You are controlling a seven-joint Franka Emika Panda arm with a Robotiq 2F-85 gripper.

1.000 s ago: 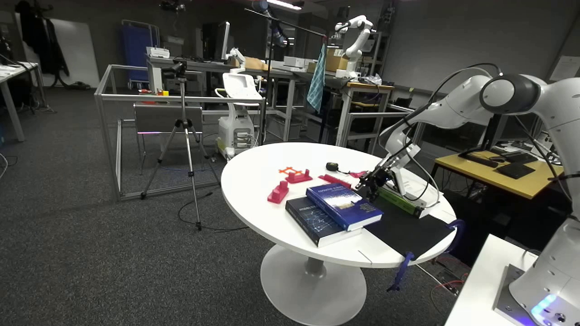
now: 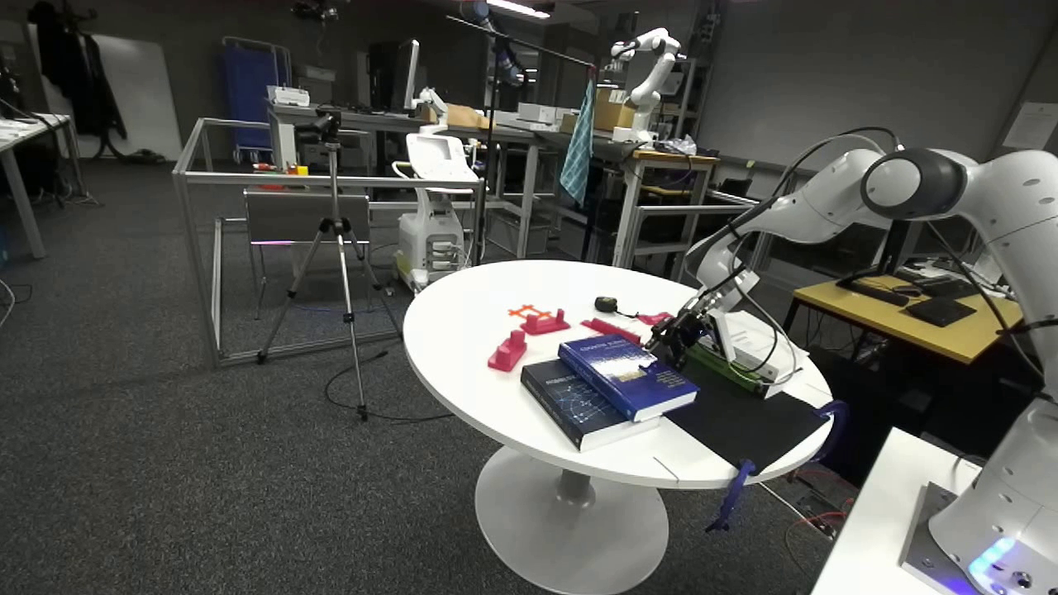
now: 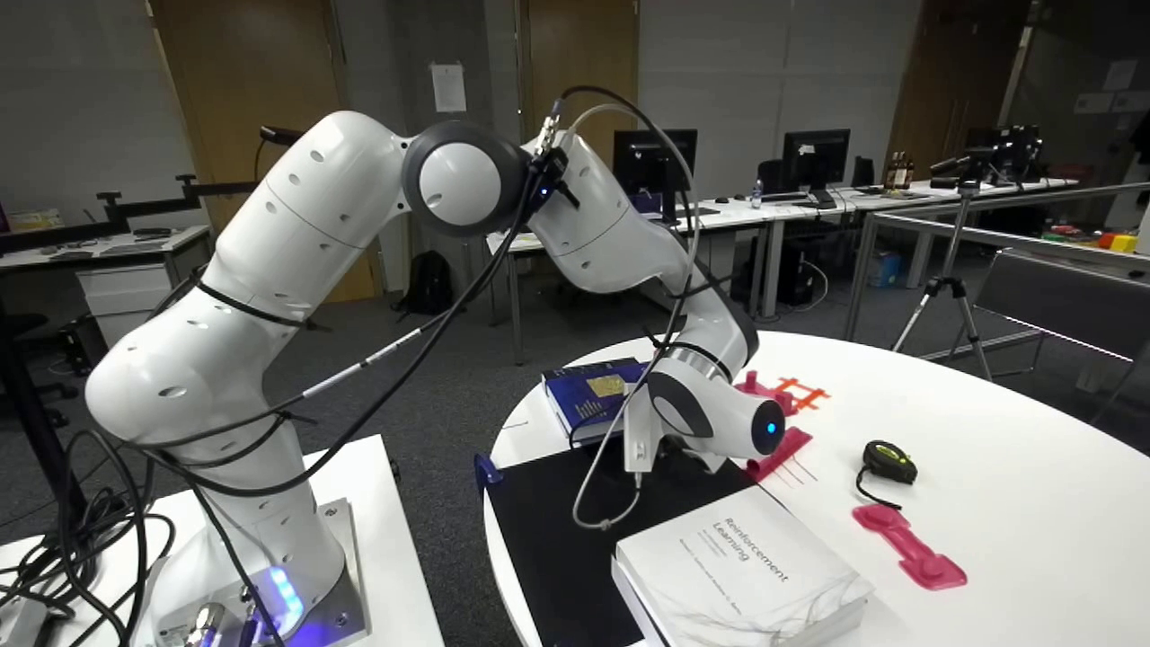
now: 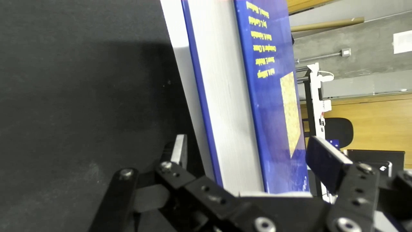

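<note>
A thick blue book [image 2: 627,375] lies flat on top of a dark book [image 2: 578,402] at the table's near side. My gripper [image 2: 670,339] is low at the blue book's right edge, tilted over. Close up in the wrist view, the gripper stands open across the edge of the blue book [image 4: 266,104]. One finger [image 4: 178,150] is on the side of the lower cover, above the black mat; the other finger [image 4: 327,162] is past the upper cover. Whether either touches the book I cannot tell.
A black mat [image 2: 750,416] covers the near right of the round table. On its far side rests a white book [image 3: 744,571]. Pink parts [image 2: 508,351] and a tape measure [image 3: 889,462] lie farther back. The table's left edge is clear.
The arm has shifted slightly left and lower, bringing my gripper a little nearer to the blue book. The books have not moved.
</note>
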